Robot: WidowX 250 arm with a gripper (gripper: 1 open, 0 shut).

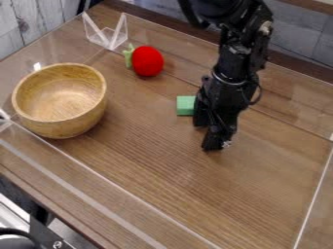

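My black gripper [216,132] reaches down from the top centre to the wooden table, over a green block [185,105] that it partly hides. Whether the fingers are open or shut on the block is hard to tell against the dark arm. A red tomato [147,60] lies at the back, left of the arm. A yellow bowl [58,102] is at the left.
A small clear plastic stand [104,31] stands at the back left. The front and right of the table [196,199] are bare. Dark cables or parts show at the bottom left corner.
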